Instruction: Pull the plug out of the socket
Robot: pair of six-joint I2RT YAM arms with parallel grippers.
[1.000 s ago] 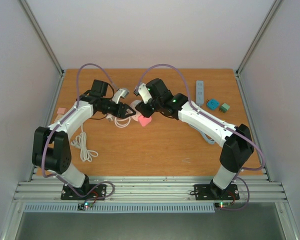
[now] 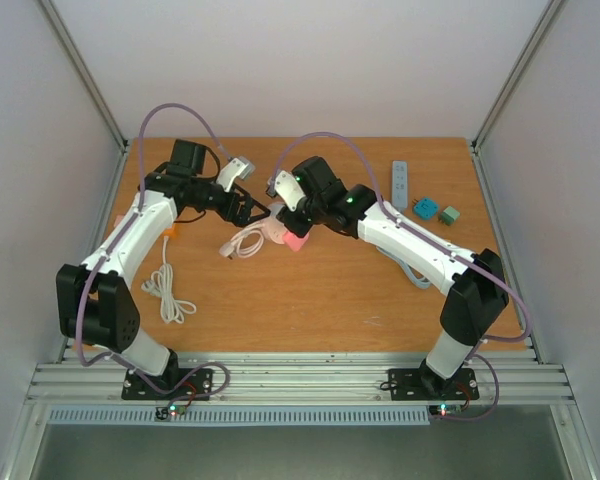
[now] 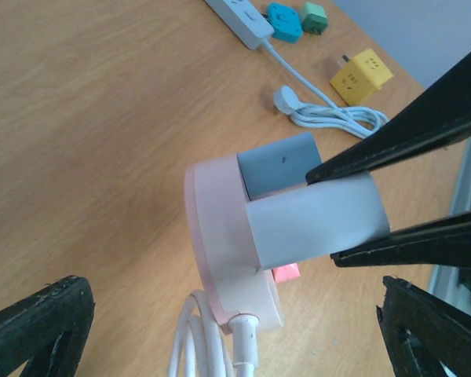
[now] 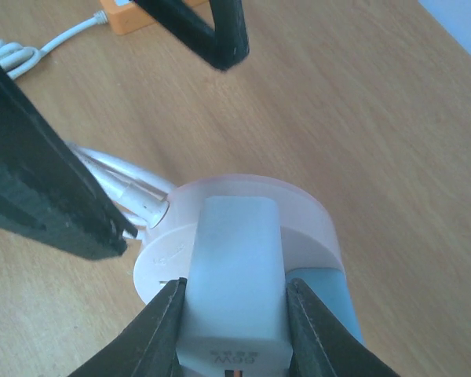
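A round pinkish-white socket with a white cord shows in both wrist views, tilted above the table. Two light-blue plugs stand on it. My right gripper is shut on the nearer blue plug, which lies against the socket's face; whether its pins are still in cannot be seen. The other blue plug sits just behind. A pink plug juts from the socket's underside, mostly hidden in the left wrist view. My left gripper is open, its fingers spread on either side of the socket's cord end without visible contact.
To the right lie a grey power strip, a blue plug block and a green one. A coiled white cord lies at left. The front middle of the table is clear.
My left gripper has risen and backed slightly away from the socket. More of the socket's cord shows now, and the pink plug has shifted a little right. The right arm has barely moved.
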